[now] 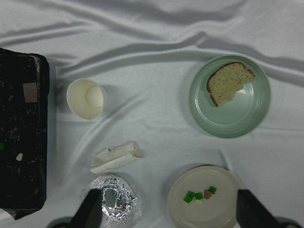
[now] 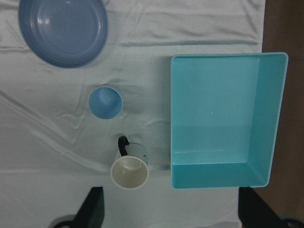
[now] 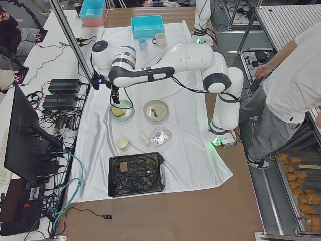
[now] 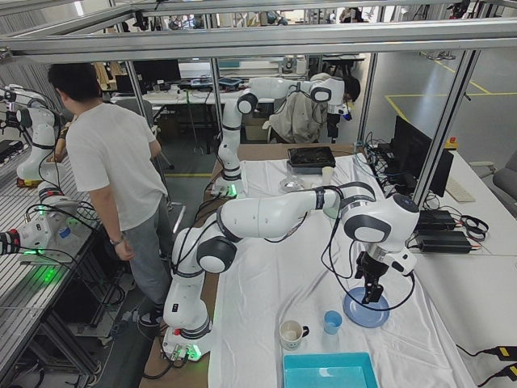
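Observation:
My left gripper hangs high above the cloth; its wrist view shows a green plate [image 1: 199, 114] with bread [image 1: 225, 83], a beige plate [image 1: 185, 213] with small green and brown pieces, a white cup [image 1: 85, 99], crumpled foil [image 1: 116, 204], a wrapped item [image 1: 114, 156] and a black tray [image 1: 19, 180]. My right gripper is above a blue plate [image 2: 64, 35], blue cup [image 2: 104, 102], mug [image 2: 128, 168] and teal bin [image 2: 218, 109]. Both wrist views show fingers wide apart, nothing between them.
A monitor [image 3: 25, 140] and cables line the left side of the table. A person [image 4: 113, 170] stands beside the workspace. The white cloth has clear patches between the objects.

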